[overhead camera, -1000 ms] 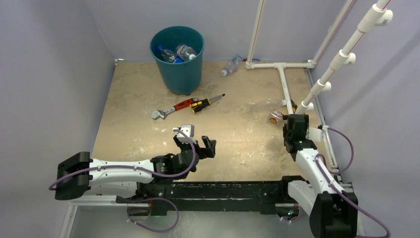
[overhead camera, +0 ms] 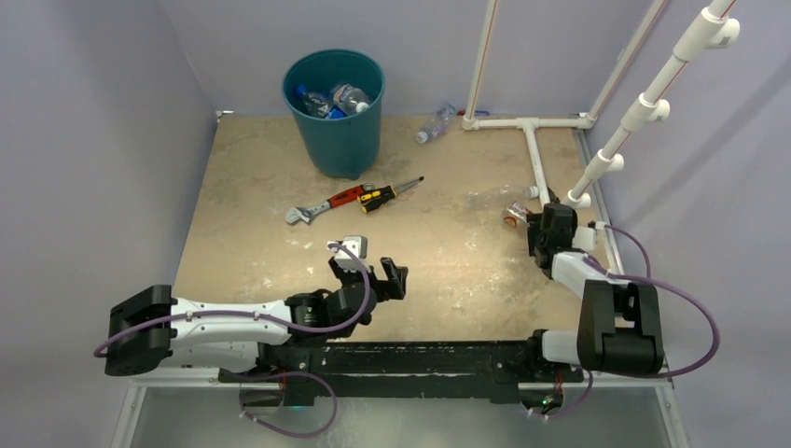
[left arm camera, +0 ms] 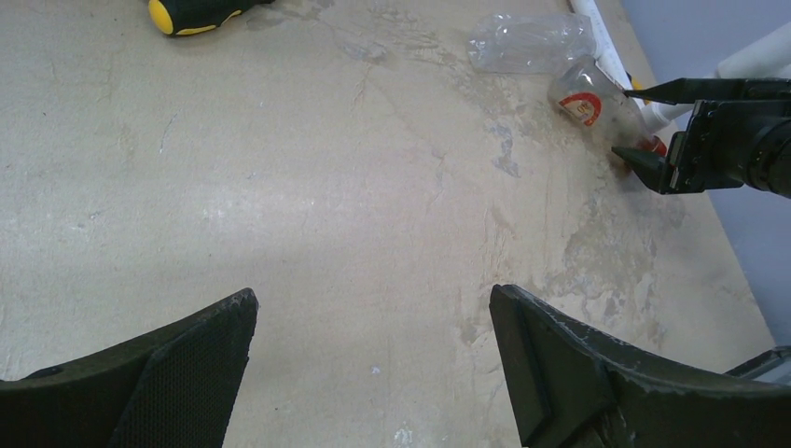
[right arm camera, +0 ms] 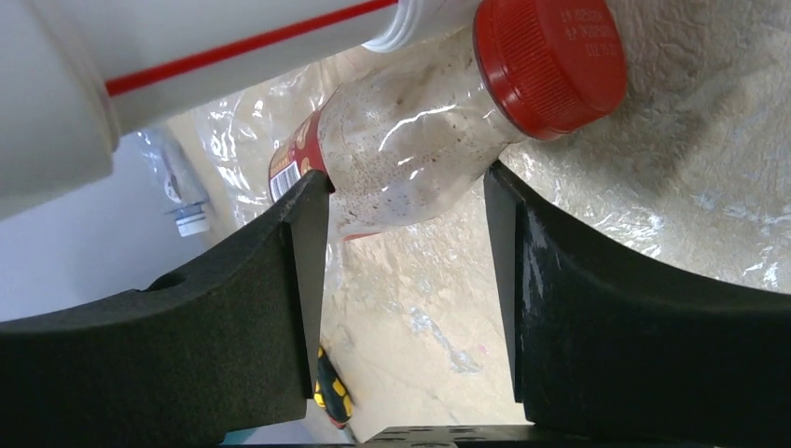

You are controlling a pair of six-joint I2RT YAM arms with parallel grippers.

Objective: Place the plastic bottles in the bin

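Observation:
At the right of the table, my right gripper has its part-open fingers around a clear bottle (right arm camera: 410,135) with red cap and label, lying by the white pipes. Whether both fingers grip it is unclear. A second crumpled clear bottle (overhead camera: 499,196) lies just behind it, and another bottle (overhead camera: 435,126) lies near the back wall. The teal bin (overhead camera: 336,145) at the back holds several bottles. My left gripper hangs open over bare table at the front left, nothing between its fingers.
An adjustable wrench (overhead camera: 312,210) and a yellow-black screwdriver (overhead camera: 378,197) lie in front of the bin. White pipes (overhead camera: 534,159) run along the back right and right side. The front middle of the table is clear.
The right arm has moved toward the back and slightly left, bringing its gripper onto the red-capped bottle. The left arm has barely moved.

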